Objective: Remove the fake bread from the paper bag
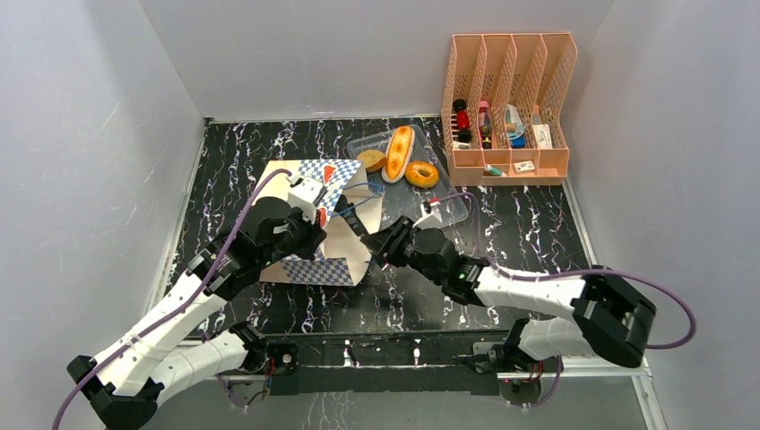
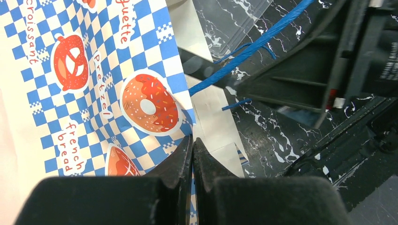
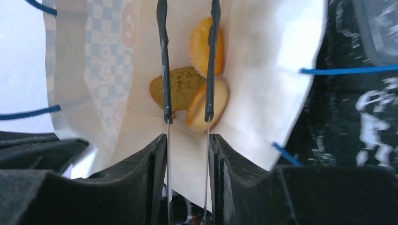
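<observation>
The checkered paper bag (image 1: 314, 271) lies on its side, its left-hand panel printed with breads (image 2: 70, 61). My left gripper is shut on the edge of that panel. My right gripper points into the bag mouth, fingers part open with nothing visible held. Deeper inside, in the right wrist view, are an orange bread (image 3: 202, 42), a brown piece (image 3: 173, 86) and a pale tan piece (image 3: 206, 108). Blue handles cross near the mouth.
A clear tray (image 1: 448, 210) behind holds a long loaf (image 1: 400, 148), a ring bread (image 1: 421, 175) and a brown bread (image 1: 373, 161). A pink divided organizer (image 1: 506, 175) stands at back right. The front right counter is clear.
</observation>
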